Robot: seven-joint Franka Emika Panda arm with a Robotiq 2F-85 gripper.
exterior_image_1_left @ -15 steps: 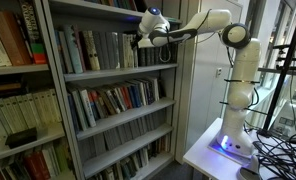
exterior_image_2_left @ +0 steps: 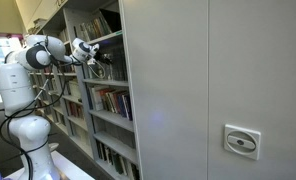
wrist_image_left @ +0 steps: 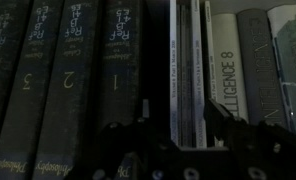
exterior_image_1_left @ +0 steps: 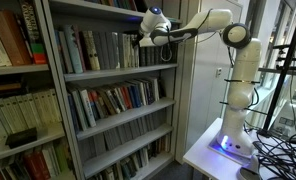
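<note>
In the wrist view my gripper is part open in front of a row of upright books. Several thin pale volumes (wrist_image_left: 188,70) stand between its dark fingertips. A dark gap separates the left fingertip from them, while the right one is close to their right side. In exterior view 1 the hand reaches the upper shelf of the bookcase, and small dark fingers (exterior_image_1_left: 141,41) face the spines. Contact with the books cannot be made out.
Thick dark numbered volumes (wrist_image_left: 68,85) stand to the left. A pale book marked "INTELLIGENCE 8" (wrist_image_left: 228,65) and grey books (wrist_image_left: 263,65) are close on the right. Lower shelves (exterior_image_1_left: 118,118) hold more books. A white panel (exterior_image_2_left: 168,100) flanks the bookcase.
</note>
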